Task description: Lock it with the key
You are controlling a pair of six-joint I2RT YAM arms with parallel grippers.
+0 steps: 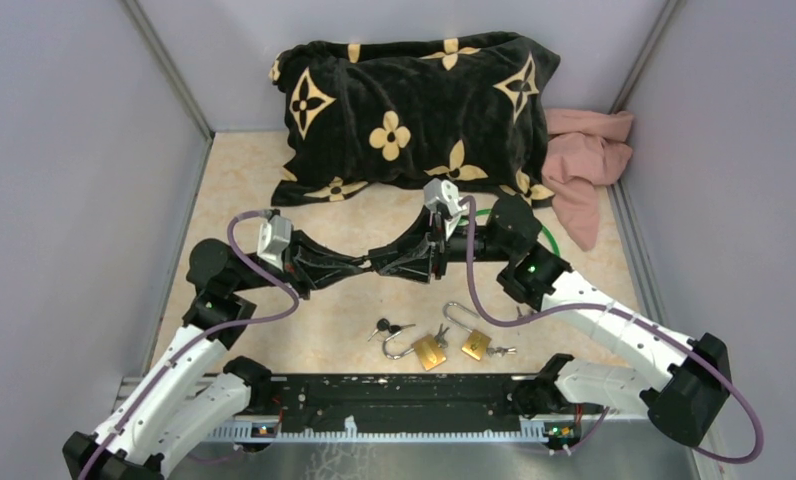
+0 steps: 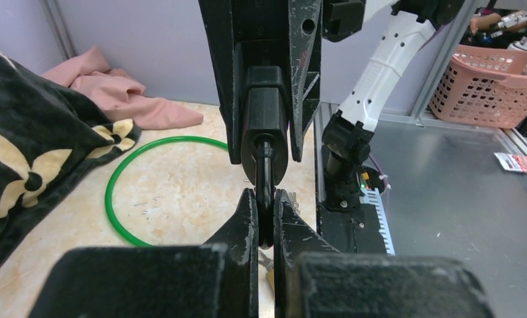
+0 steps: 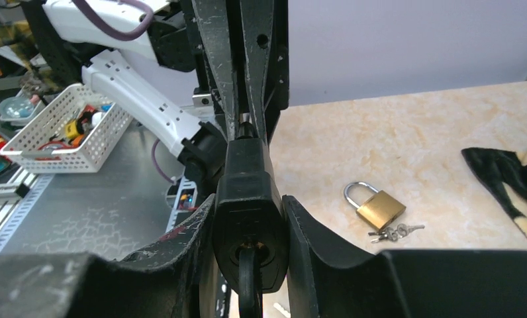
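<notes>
Above the middle of the table, my left gripper (image 1: pixel 362 263) and right gripper (image 1: pixel 374 261) meet tip to tip. In the right wrist view, the black barrel-shaped lock body (image 3: pixel 249 205) sits squeezed between my right fingers. A black stem (image 3: pixel 251 281) runs from its near end. My left gripper is shut on a slim black piece, seemingly the key (image 2: pixel 265 189), which reaches the lock body (image 2: pixel 263 109) in line in the left wrist view. How deep it sits cannot be told. A green ring (image 2: pixel 108 199) shows behind; whether it joins the lock is hidden.
Two brass padlocks (image 1: pixel 429 352) (image 1: pixel 475 345) and several keys (image 1: pixel 382 326) lie near the table's front edge. A dark patterned blanket (image 1: pixel 414 110) and a pink cloth (image 1: pixel 579 160) fill the back. The left of the table (image 1: pixel 234 180) holds a third brass padlock, with keys.
</notes>
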